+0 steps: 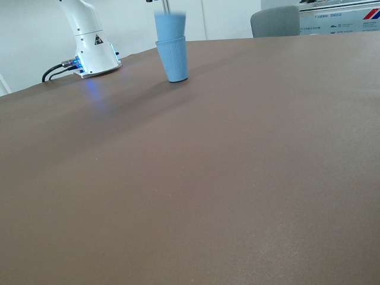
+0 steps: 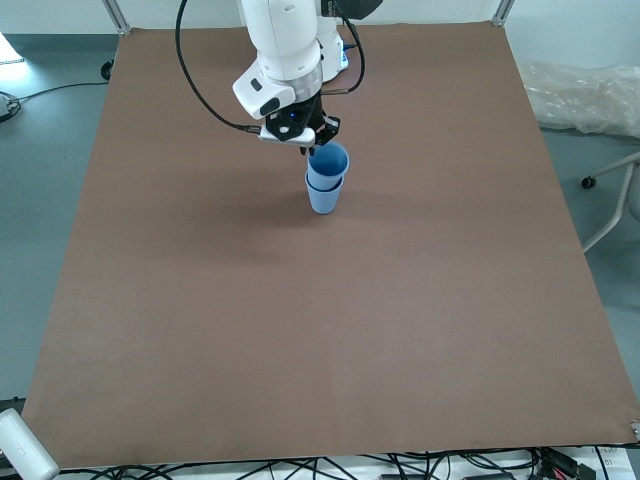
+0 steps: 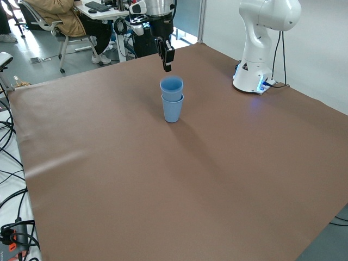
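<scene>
Two light blue cups stand stacked on the brown table (image 2: pixel 330 320), the upper cup (image 3: pixel 172 85) only partway into the lower cup (image 3: pixel 172 112). In the top view the upper cup (image 1: pixel 170 25) looks blurred, with thin metal parts at its top. My gripper (image 3: pixel 167 64) is just above the upper cup; in the left view its black housing (image 2: pixel 290 122) hides the fingertips. Whether the fingers hold the cup's rim cannot be made out.
The white robot base (image 3: pixel 253 76) stands at the table's edge near the wall. Cables and hardware run along one edge. The rest of the tabletop is bare.
</scene>
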